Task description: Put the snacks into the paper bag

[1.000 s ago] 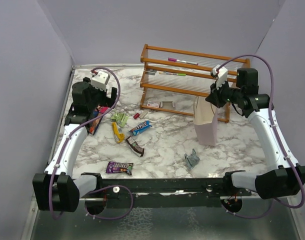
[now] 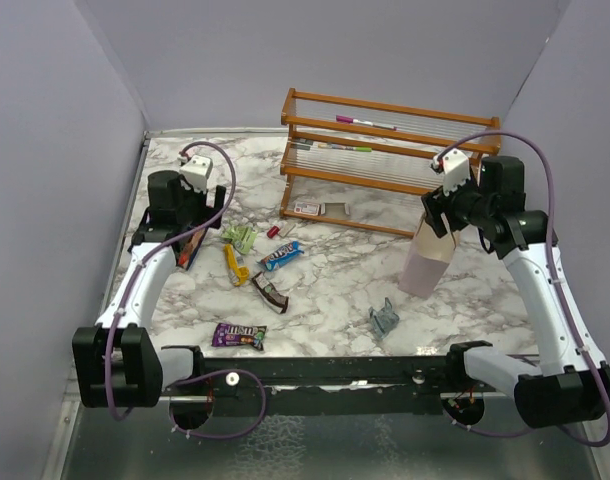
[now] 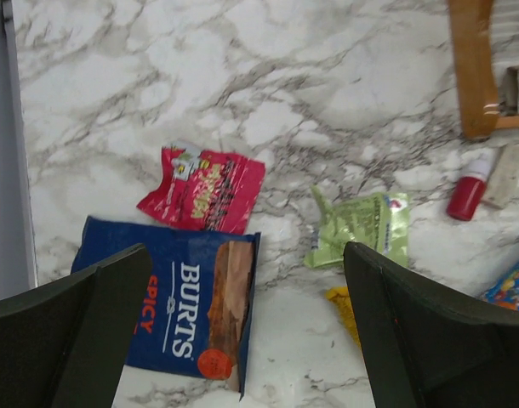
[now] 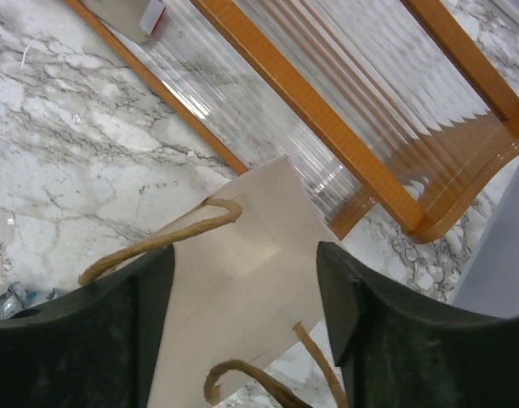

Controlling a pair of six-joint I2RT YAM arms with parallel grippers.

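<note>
The white paper bag [image 2: 425,265] with rope handles stands open at the right; my right gripper [image 2: 442,215] is at its top, its blurred fingers part open over the bag [image 4: 242,246]. My left gripper [image 2: 210,215] is open above the left snacks, holding nothing. In the left wrist view lie a blue Burts packet [image 3: 191,314], a red packet [image 3: 204,191] and a green packet [image 3: 366,229]. A yellow packet [image 2: 235,265], a blue bar [image 2: 281,255], a dark bar [image 2: 270,293], an M&M's bag [image 2: 238,336] and a grey packet [image 2: 383,318] lie on the table.
A wooden shelf rack [image 2: 355,180] with pens stands at the back, close behind the bag. A red small bottle [image 3: 470,187] lies beside a pale block [image 3: 506,174]. The middle front of the marble table [image 2: 330,320] is clear.
The bag's top has shifted and turned toward the right. My right gripper has moved right and down toward the viewer with it. My left arm has shifted slightly.
</note>
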